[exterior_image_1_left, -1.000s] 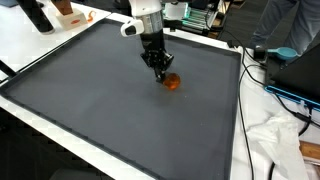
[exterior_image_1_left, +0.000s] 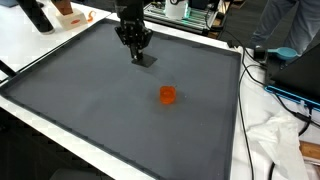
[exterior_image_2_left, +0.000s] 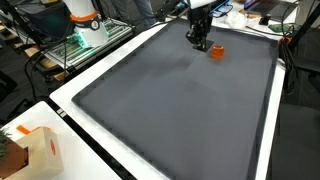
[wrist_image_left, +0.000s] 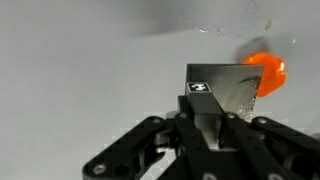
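A thin grey metal scraper (wrist_image_left: 238, 85) juts from my gripper, which is shut on it; its handle is mostly hidden by the fingers. In exterior view 1 the gripper (exterior_image_1_left: 135, 50) is over the rear part of the dark board, with the scraper blade (exterior_image_1_left: 146, 59) low at its right. A small orange piece (exterior_image_1_left: 167, 94) lies on the board, nearer the camera and apart from the blade. The wrist view shows the orange piece (wrist_image_left: 272, 74) beyond the blade's upper right edge. In exterior view 2 the orange piece (exterior_image_2_left: 217, 52) is right of the gripper (exterior_image_2_left: 203, 45).
The broad grey board (exterior_image_1_left: 110, 115) is clear across its front and left. Cables (exterior_image_1_left: 262, 75) and a crumpled white cloth (exterior_image_1_left: 278, 140) lie off its right side. A box with an orange top (exterior_image_2_left: 45, 155) stands near the front left in exterior view 2.
My gripper has moved back and to the left with the scraper. Earlier the orange piece was close beside the gripper; now it lies apart, nearer the exterior view 1 camera.
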